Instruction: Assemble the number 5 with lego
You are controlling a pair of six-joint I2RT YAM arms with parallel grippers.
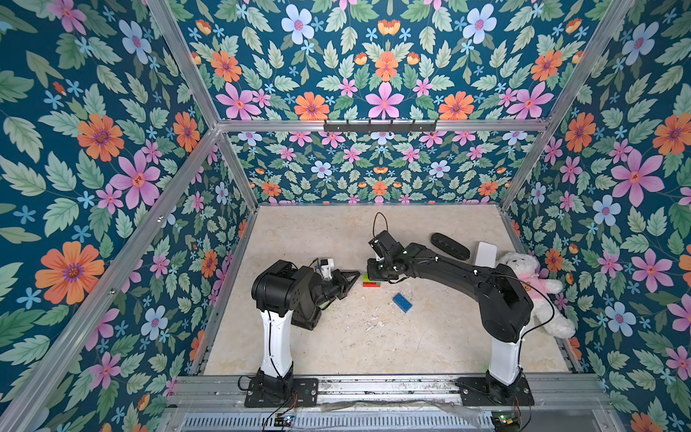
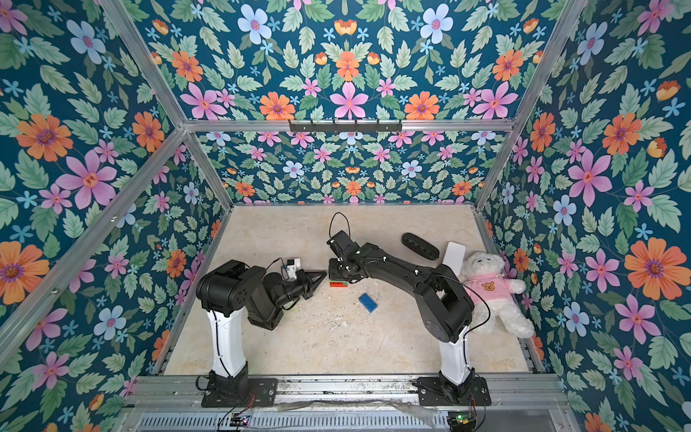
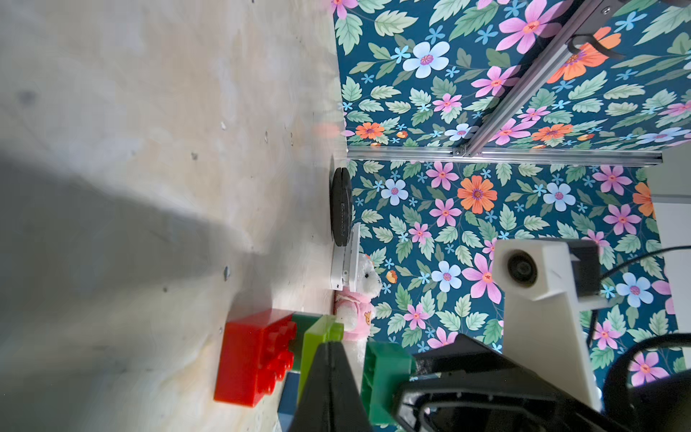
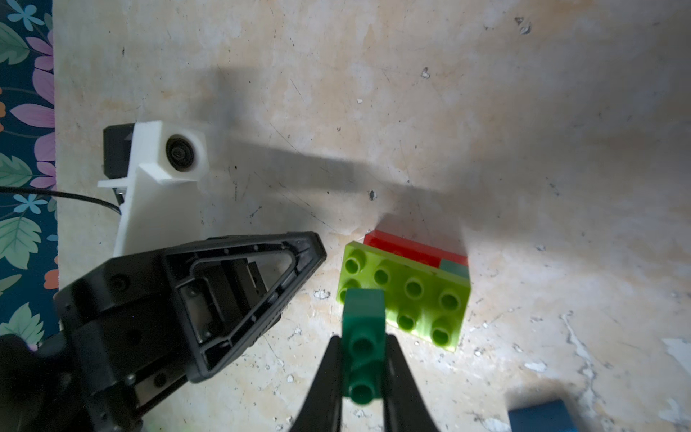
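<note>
Clasped in my right gripper is a small dark green brick [image 4: 363, 316], held above the left part of a lime green brick [image 4: 413, 288]. Whether the two touch, I cannot tell. Under the lime brick lie a red brick [image 3: 248, 356] and a dark green one [image 3: 303, 334], forming a small stack on the table. My left gripper is shut with nothing showing between its fingers, its tips just left of the lime brick in the right wrist view. A blue brick [image 1: 401, 302] lies apart, to the right and nearer the front.
A black elongated case [image 1: 450, 245] and a white box [image 1: 486, 254] lie at the back right, beside a white teddy bear [image 2: 489, 284] in pink. The table's front middle [image 1: 403, 345] is clear except for paint flakes.
</note>
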